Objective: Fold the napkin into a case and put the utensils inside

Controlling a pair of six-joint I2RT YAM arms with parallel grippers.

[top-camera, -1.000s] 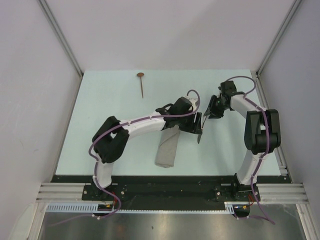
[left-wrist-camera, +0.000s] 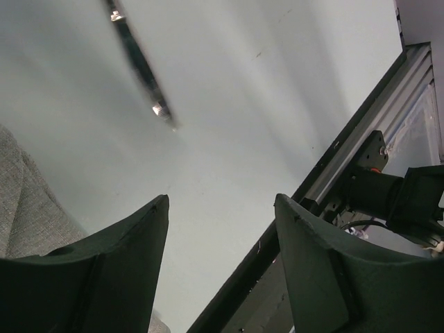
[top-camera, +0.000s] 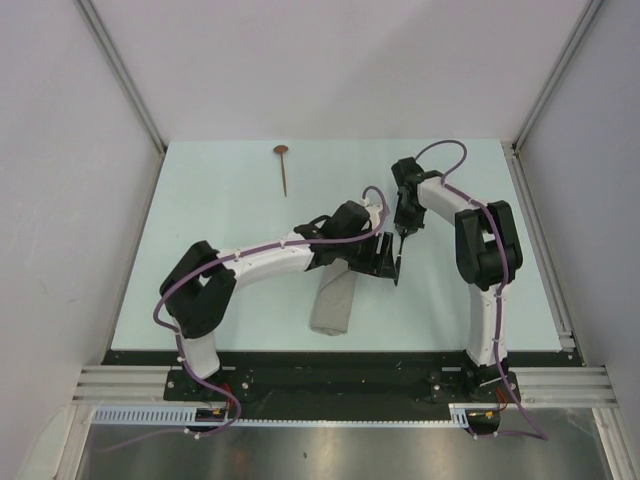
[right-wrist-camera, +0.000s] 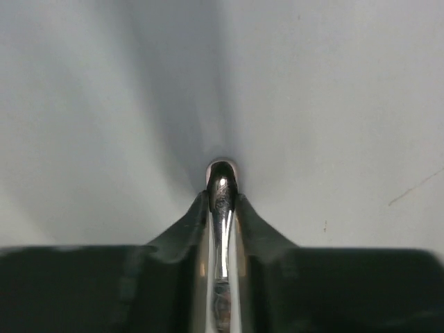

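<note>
A grey napkin lies as a narrow folded strip at the front middle of the table. To its right rests a slim dark utensil with shiny metal parts. My left gripper is open and empty, beside the utensil and over the napkin's far right side. At the utensil's far end is my right gripper; its fingers stand close on either side of the metal tip, and firm contact cannot be told. A brown spoon lies alone at the back.
The white table is bare on the left and at the front right. Both arms reach in from the front, with the two grippers near each other. A dark rail runs along the front edge.
My right gripper has moved left and come over the utensil's far end. The left arm drew slightly left. Napkin and spoon have not moved.
</note>
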